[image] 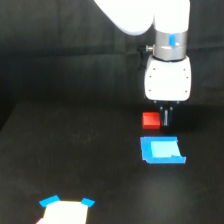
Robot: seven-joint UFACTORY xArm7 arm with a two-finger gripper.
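A red block [151,121] rests on the dark surface right of centre. My gripper [166,116], under a white hand, points down close beside the block's right side. Two thin dark fingers show faintly against the dark background. Whether they touch the block, and how far apart they stand, is too small and dark to tell.
Just in front of the block and gripper lies a pale sheet bordered with blue tape [147,157]. Another pale item [65,213] with blue tape at its corners is cut off at the bottom left. The dark surface at left and centre is clear.
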